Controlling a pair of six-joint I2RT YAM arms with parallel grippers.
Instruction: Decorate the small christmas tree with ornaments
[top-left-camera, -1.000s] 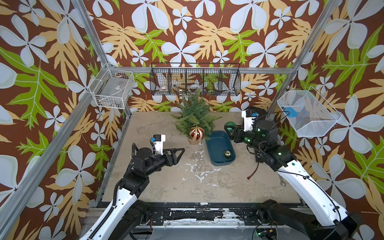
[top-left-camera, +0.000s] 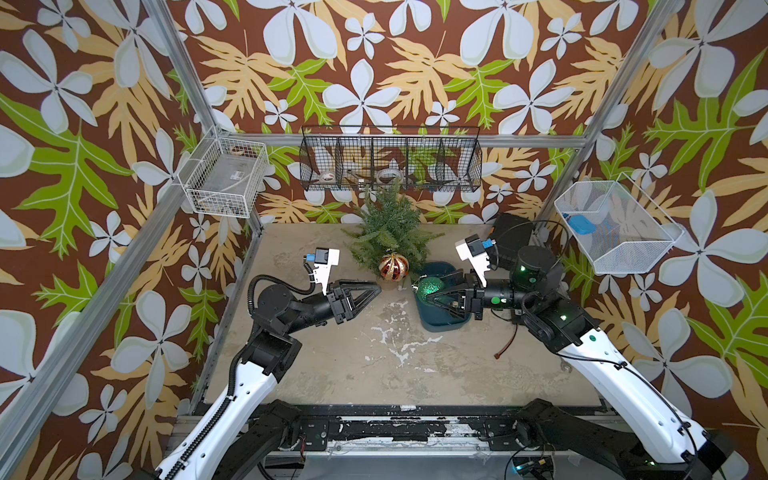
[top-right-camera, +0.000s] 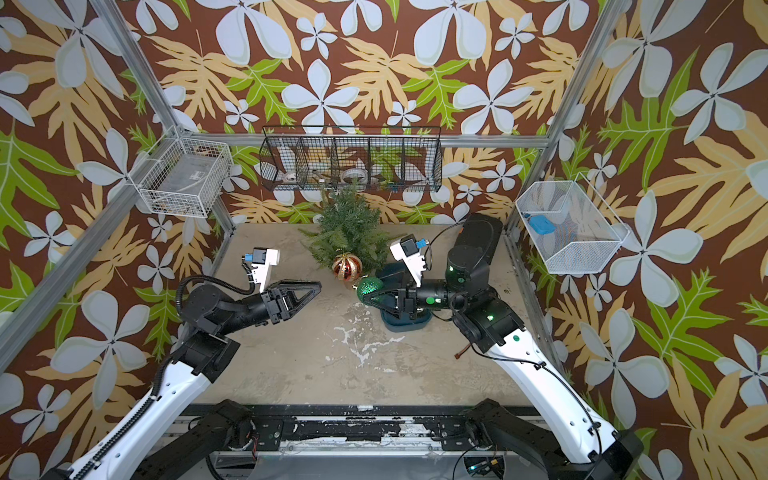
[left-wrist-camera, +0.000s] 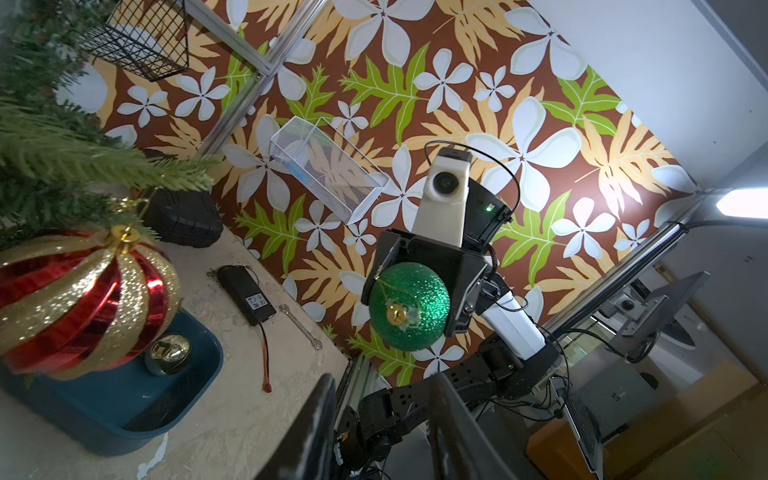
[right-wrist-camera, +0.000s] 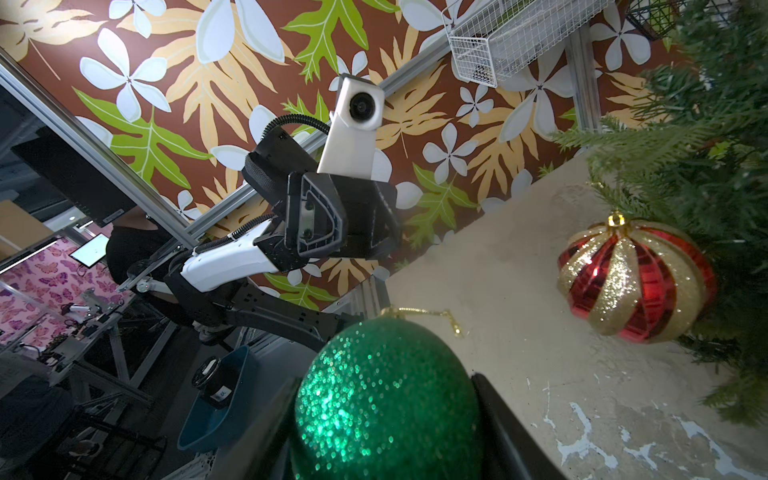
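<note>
The small tree (top-left-camera: 388, 228) stands at the back centre, a red-and-gold striped ornament (top-left-camera: 393, 268) on its front branches. My right gripper (top-left-camera: 432, 292) is shut on a glittery green ball (right-wrist-camera: 388, 404), held over the teal bin (top-left-camera: 444, 320); its gold loop (right-wrist-camera: 424, 313) shows in the right wrist view. My left gripper (top-left-camera: 372, 292) is part open and empty, left of the green ball, its fingers pointing right toward it. A small shiny ornament (left-wrist-camera: 166, 353) lies in the bin.
Wire baskets (top-left-camera: 388, 164) hang along the back and on both sides. A black battery pack (left-wrist-camera: 244, 292), cable and wrench (left-wrist-camera: 300, 328) lie at the right of the table. The front left of the table (top-left-camera: 264, 376) is clear.
My right gripper has brought the green ball leftward and down, over the bin. My left gripper has moved slightly up and right toward it.
</note>
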